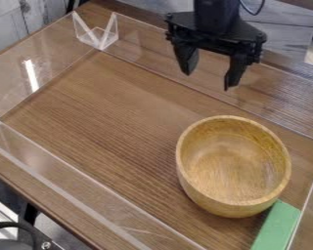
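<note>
My black gripper (210, 63) hangs over the back right of the wooden tray, its two fingers spread wide with nothing between them. A round, empty yellow bowl (234, 178) stands on the tray floor at the front right, below and apart from the gripper.
A green object (276, 230) lies at the front right edge, beside the bowl. A clear plastic piece (97, 31) is at the back left. The middle and left of the wooden floor (101, 127) are bare, bordered by clear walls.
</note>
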